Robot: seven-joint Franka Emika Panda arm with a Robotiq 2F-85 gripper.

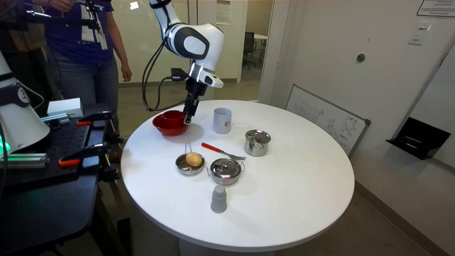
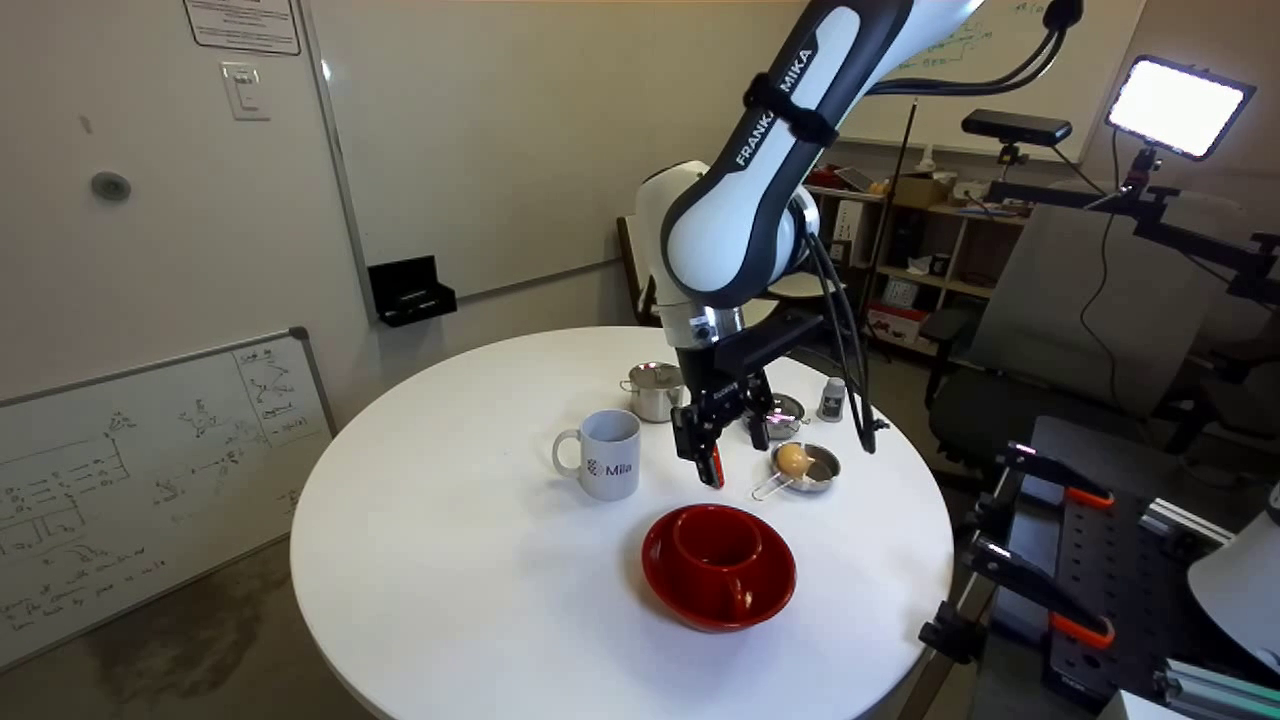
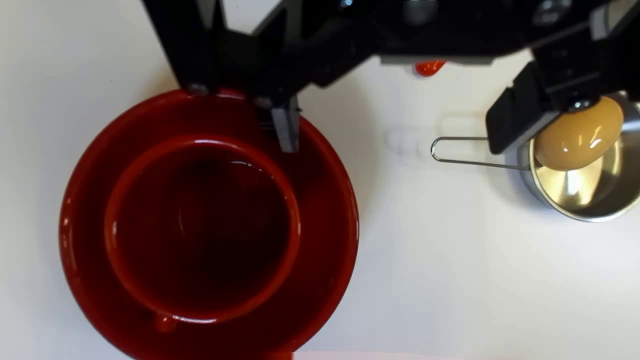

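Note:
My gripper (image 2: 728, 438) stands open above the table, its fingers wide apart with nothing between them. A red cup (image 3: 201, 228) with a small handle sits inside a wider red bowl (image 3: 327, 258). In the wrist view one fingertip (image 3: 286, 129) overlaps the bowl's rim from above. The other finger (image 3: 519, 114) appears over the small metal pan (image 1: 187, 170), near its wire handle. That pan holds a tan egg-shaped object (image 1: 194, 159). A white mug (image 2: 609, 456) stands upright to one side of the gripper.
A red-handled fork (image 1: 219, 151) lies between the pan and a lidded steel pot (image 1: 256, 147). A lower lidded pot (image 1: 226, 171) and a grey shaker (image 1: 218, 200) stand closer to exterior view 1. The table's right side there is clear.

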